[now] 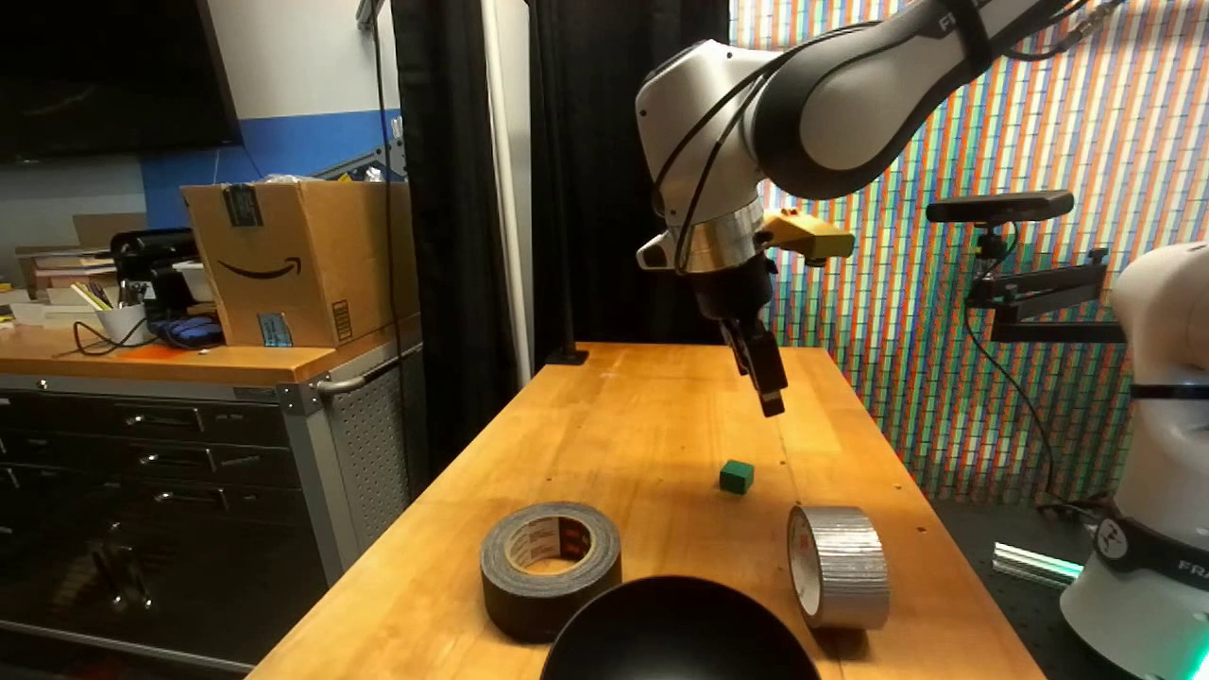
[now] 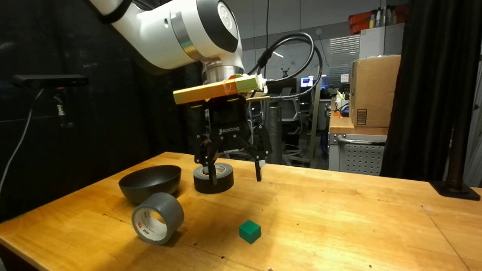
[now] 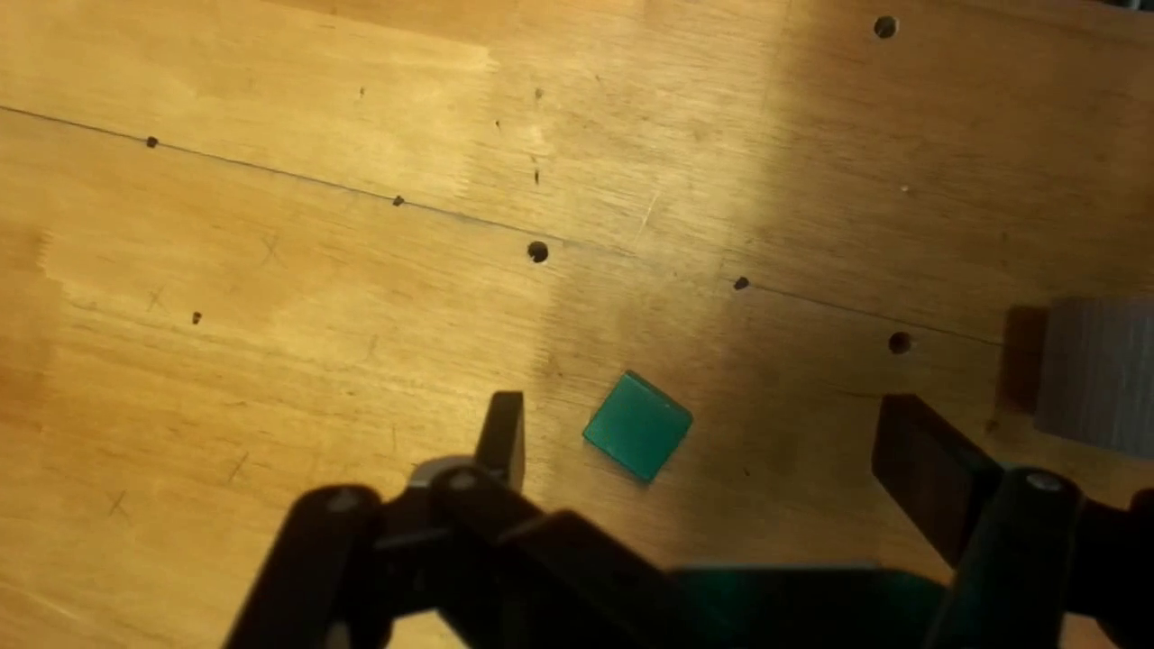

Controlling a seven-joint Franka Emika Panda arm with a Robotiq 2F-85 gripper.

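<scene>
A small green cube [image 1: 737, 476] rests on the wooden table, and nothing touches it. Above the table hangs my gripper [image 2: 235, 177], open and pointing down, with empty air between its fingers. From the wrist, the green cube [image 3: 638, 426] appears between the two fingers and somewhat forward of them, nearer the left fingertip [image 3: 502, 438] than the right one. In exterior view 2 the green cube [image 2: 249, 231] lies below the gripper and toward the camera.
A silver tape roll [image 2: 158, 218] lies on its side, a black tape roll [image 1: 551, 567] lies flat, and a black bowl [image 2: 150, 181] stands near them. At the right edge of the wrist view is the silver roll [image 3: 1098, 373]. Bare table [image 2: 343, 203] stretches away beyond the cube.
</scene>
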